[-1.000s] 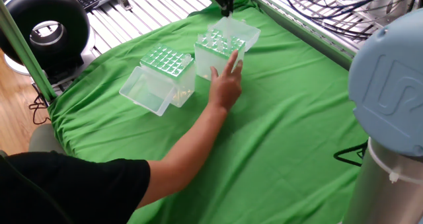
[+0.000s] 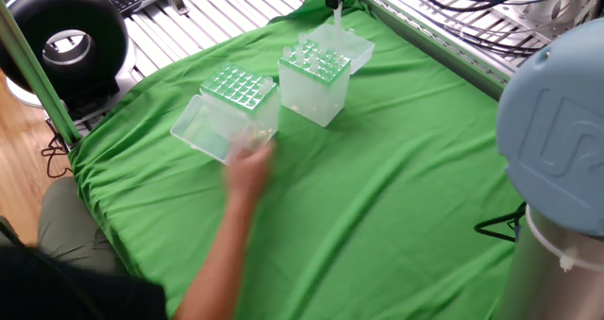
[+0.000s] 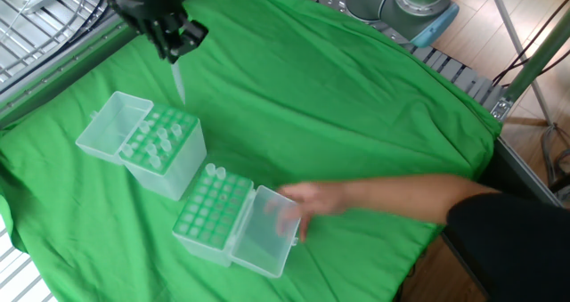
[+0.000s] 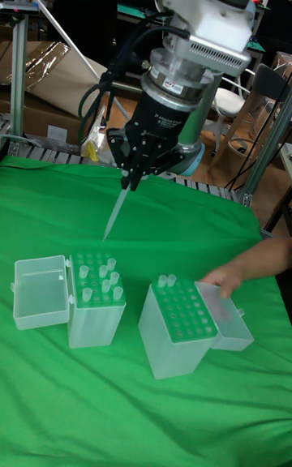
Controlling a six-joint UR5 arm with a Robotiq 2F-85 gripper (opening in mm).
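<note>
My gripper (image 4: 131,180) is shut on a slim translucent pipette tip (image 4: 114,216), which hangs slanting down, its narrow end clear of the racks below. One open tip box (image 4: 95,322), its green rack (image 4: 85,261) carrying several upright tips, stands closest to the held tip. Beside it, a second open box (image 4: 175,348) shows two upright tips (image 3: 215,171) at one edge of its rack and otherwise empty-looking holes. Exterior view 1 has the gripper (image 2: 336,3) at the top edge, partly cut off, with the held tip (image 2: 339,20) beneath.
A person's hand (image 3: 312,198) is at the second box's open lid (image 3: 264,235). The first box's lid (image 4: 40,291) lies folded out on the opposite side. Wrinkled green cloth (image 2: 406,188) covers the table, with wide bare areas around the boxes.
In exterior view 1, the gripper has moved up and slightly right. The person's hand has left the first box and gone to the second box's lid.
</note>
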